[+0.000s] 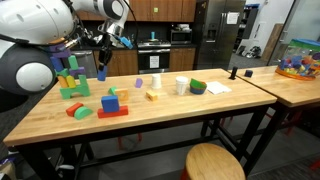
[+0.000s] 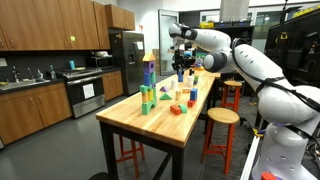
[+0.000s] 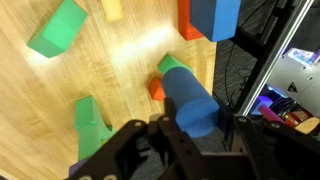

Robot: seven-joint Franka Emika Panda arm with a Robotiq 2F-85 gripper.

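My gripper (image 1: 102, 66) is shut on an upright blue cylinder (image 1: 101, 74), held above the table's left part. In the wrist view the cylinder (image 3: 190, 100) appears nearly end-on, hiding part of what lies beneath. Just to its left in exterior view 1 rises a tower of green, blue and yellow blocks (image 1: 72, 80). A blue block (image 1: 110, 103) rests on a long red block (image 1: 113, 113) nearer the front edge. Near them lie a green piece (image 1: 82, 113) and a red piece (image 1: 72, 107).
Farther right are a yellow block (image 1: 152, 95), white cups (image 1: 181, 85), a green bowl (image 1: 198, 86) and a paper sheet (image 1: 218, 87). Bare tabletop (image 1: 180, 106) extends along the front right. A round stool (image 1: 213, 163) stands before the table.
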